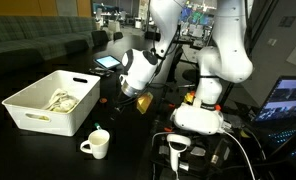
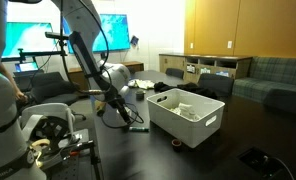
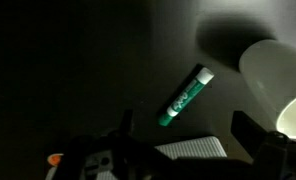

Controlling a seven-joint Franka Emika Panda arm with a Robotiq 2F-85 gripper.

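A green marker [image 3: 185, 98] with a white end lies on the dark table in the wrist view, apart from my gripper, which stands open with nothing seen between its fingers. Right of the marker in that view is a white mug [image 3: 278, 85], partly cut off. In exterior view 1 the mug [image 1: 96, 145] stands upright near the front of the table, and a small bit of the marker [image 1: 97, 126] shows behind it. My gripper [image 1: 120, 104] is above the table, to the right of both. The marker [image 2: 139, 129] also shows in exterior view 2.
A white open box [image 1: 48, 122] with a pale bundle [image 1: 62, 100] inside stands left of and behind the mug. A small dark round object [image 2: 176, 143] sits on the table in front of the box. A black object with a cable lies on the nearer right part of the table in exterior view 2.
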